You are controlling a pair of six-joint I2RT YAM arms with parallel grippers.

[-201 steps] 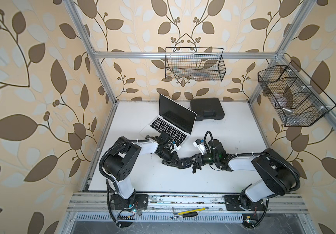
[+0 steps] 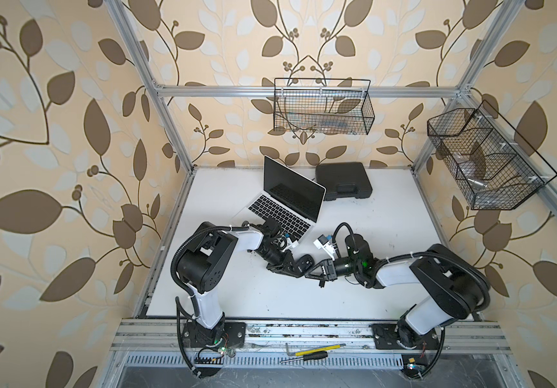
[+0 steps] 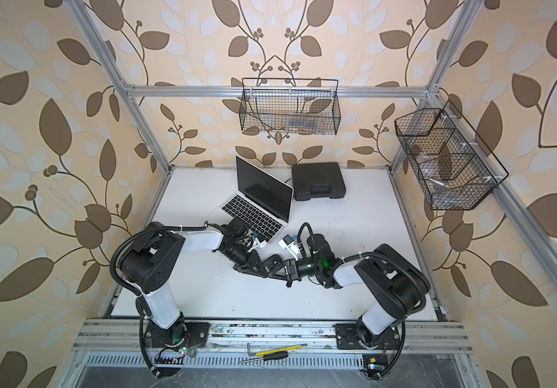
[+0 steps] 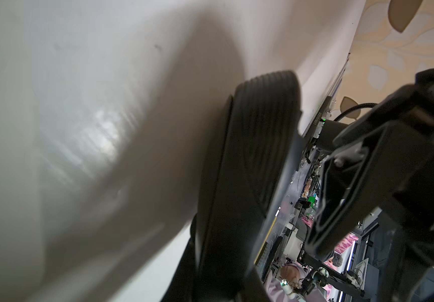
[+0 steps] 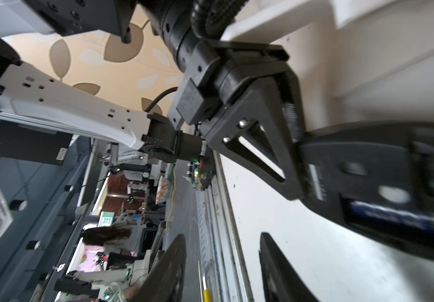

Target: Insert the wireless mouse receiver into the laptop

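Observation:
The silver laptop [image 2: 286, 210] is open on the white table, its keyboard toward my arms. My left gripper [image 2: 296, 270], below it, is shut on the black mouse [image 4: 249, 166]. In the right wrist view the mouse's underside [image 5: 378, 186] shows, with a left finger [image 5: 282, 156] against its end. My right gripper is close beside the mouse. Its fingertips appear apart, with background and table visible in the gap. No object can be made out between them, and I cannot tell how far shut the fingers are. The receiver cannot be made out in any view.
A black case [image 2: 343, 181] stands behind the laptop. Wire baskets [image 2: 322, 110] hang on the back and right sides. Tools such as a yellow-handled one [image 2: 320, 350] lie beyond the front edge. Table on the right behind the right arm [image 2: 394, 207] is clear.
The right gripper has moved slightly left and toward the front. Between the grippers, the mouse looks turned more upright and a little farther back. The laptop has not moved.

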